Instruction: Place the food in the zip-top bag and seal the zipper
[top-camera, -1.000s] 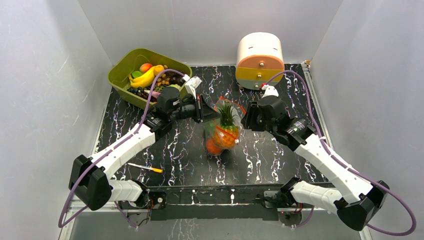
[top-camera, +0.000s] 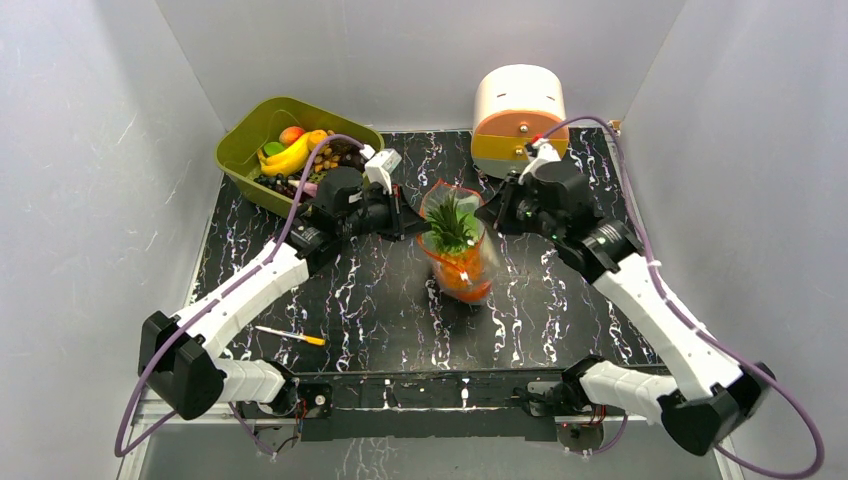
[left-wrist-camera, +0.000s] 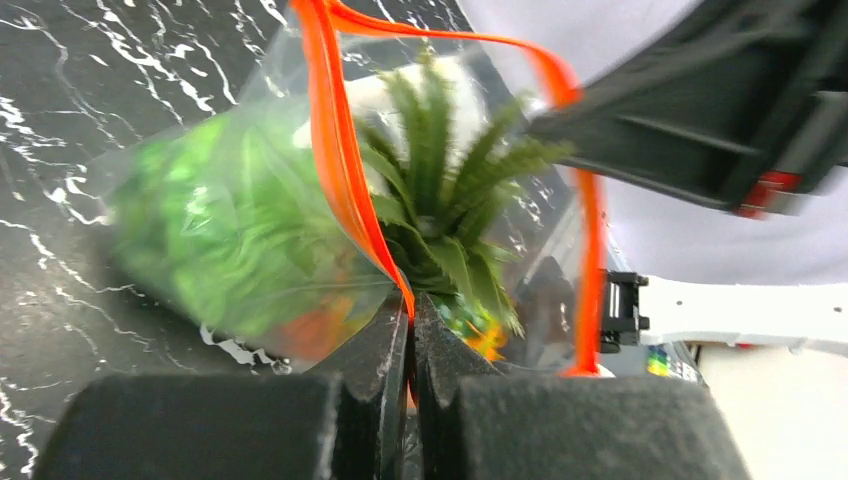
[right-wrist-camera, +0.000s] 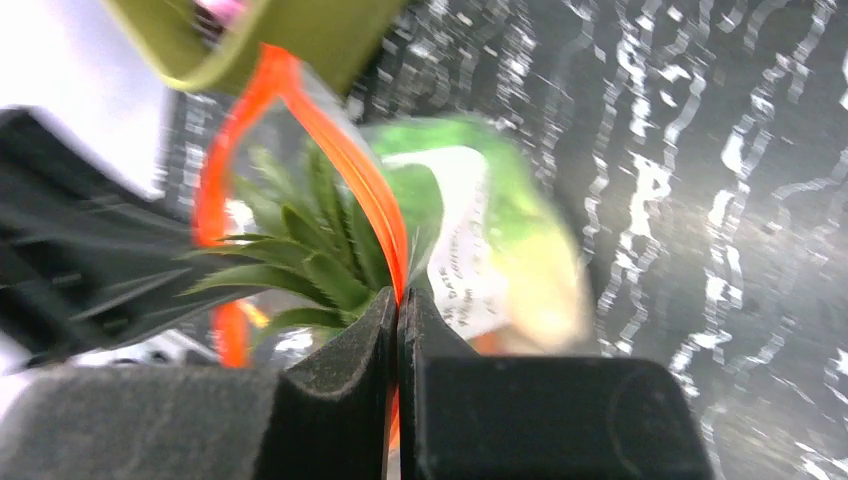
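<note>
The clear zip top bag (top-camera: 487, 262) with an orange zipper rim hangs between my two grippers, its mouth spread. Inside, a pineapple's green leaves (top-camera: 448, 222) point up toward the opening, with orange food below, blurred. My left gripper (top-camera: 428, 226) is shut on one side of the rim; in the left wrist view its orange strip (left-wrist-camera: 330, 110) runs down into the closed fingers. On the opposite side my right gripper (top-camera: 480, 217) is likewise shut on the rim, the orange strip (right-wrist-camera: 345, 155) passing between its fingertips. A green item (left-wrist-camera: 230, 215) also shows through the plastic.
A green basket (top-camera: 240, 150) of fruit stands at the back left. At the back right is a rounded drawer box (top-camera: 520, 100), close behind the right arm. An orange-ended pen (top-camera: 300, 336) lies front left. The front middle of the table is clear.
The bag's lower part has swung to the right and its mouth is spread wider. My left gripper has moved slightly left. My right gripper has shifted slightly left, onto the rim.
</note>
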